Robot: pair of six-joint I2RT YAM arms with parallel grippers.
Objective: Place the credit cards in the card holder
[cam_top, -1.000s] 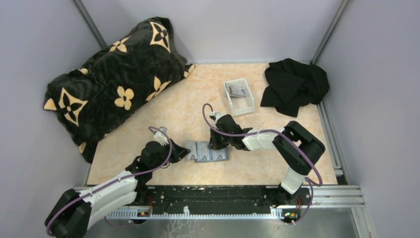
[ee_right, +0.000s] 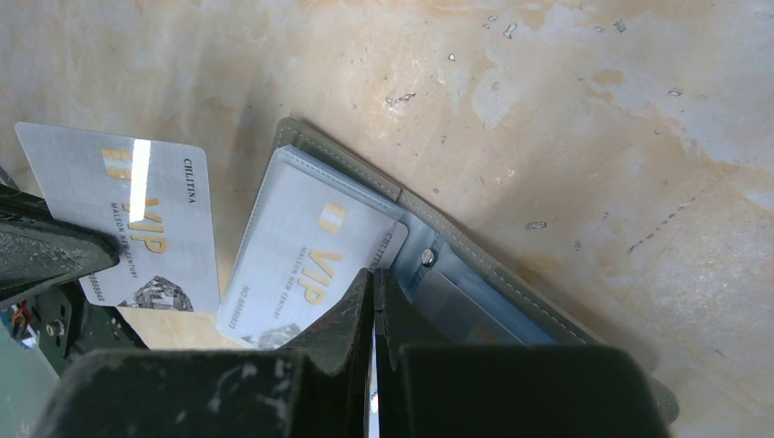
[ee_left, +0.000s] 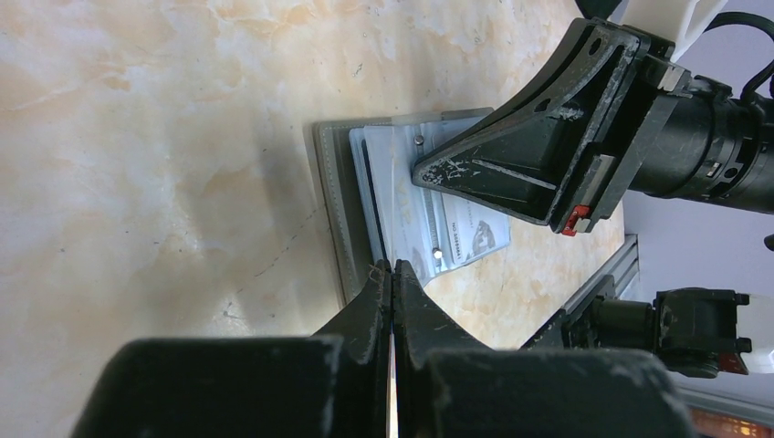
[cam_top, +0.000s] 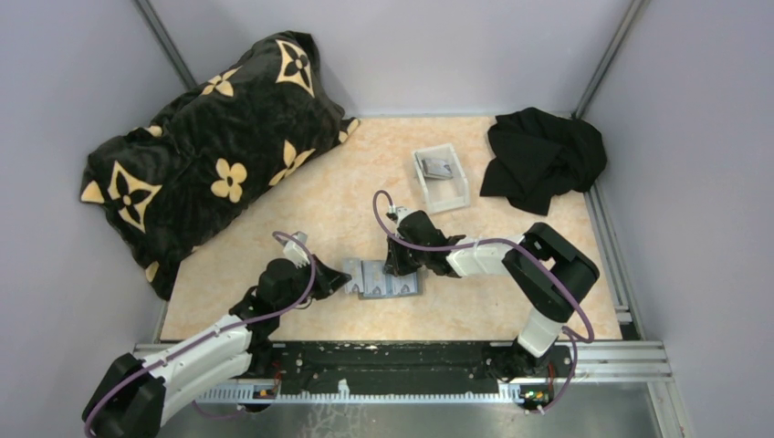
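My left gripper point(cam_top: 346, 277) is shut on a silver VIP credit card point(ee_right: 173, 214), just left of the card holder point(cam_top: 415, 290). The card appears edge-on as a thin pale strip in the left wrist view, rising from the fingertips of the left gripper. The grey holder point(ee_left: 333, 182) lies open on the table, with clear sleeves; a similar card point(ee_right: 301, 246) sits in its near-left sleeve. Over that sleeve's edge, my right gripper is shut. Whether any thin plastic is between its fingers is hard to see.
A white tray point(cam_top: 427, 198) at the back holds more cards point(cam_top: 438, 169). Black cloth point(cam_top: 543, 160) lies at the back right, and a dark patterned cushion point(cam_top: 196, 178) fills the back left. Table space around the holder is clear.
Barely anything differs: both arms, the held card and the holder stay practically where they were over the last second.
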